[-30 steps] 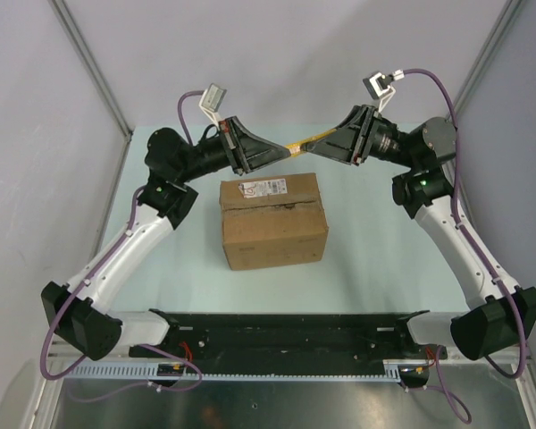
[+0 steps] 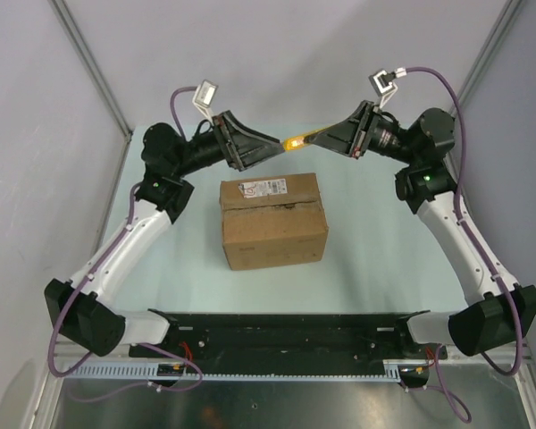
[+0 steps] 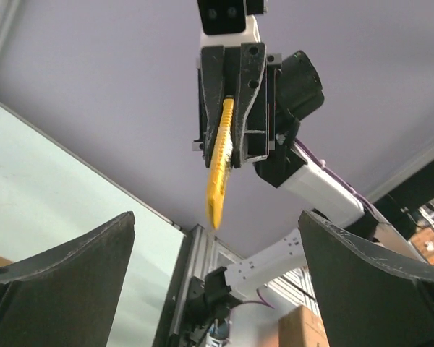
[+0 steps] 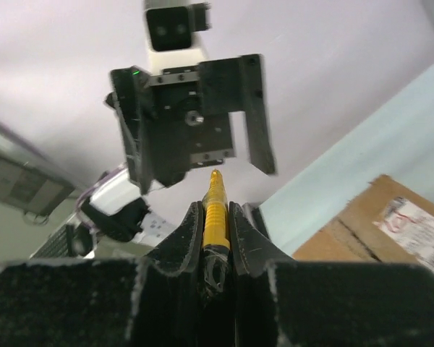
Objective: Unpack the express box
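The yellow box cutter [image 2: 295,143] is in the air above the far side of the cardboard box [image 2: 274,238]. My right gripper [image 2: 314,138] is shut on it, and in the right wrist view its yellow end [image 4: 216,217] sticks out between the pressed fingers. My left gripper [image 2: 275,154] faces it from the left with fingers spread wide, seen as dark fingers [image 3: 72,289] at both sides of the left wrist view. Nothing lies between them; the cutter's free end [image 3: 215,206] points toward that gap. The express box looks closed, with a white label [image 2: 263,188] on top.
The box stands on the pale table [image 2: 366,241], with bare surface to its left and right. A dark strip [image 2: 277,344] runs along the front edge. Both grippers hang close together over the table's far part.
The left gripper has drawn back slightly to the left.
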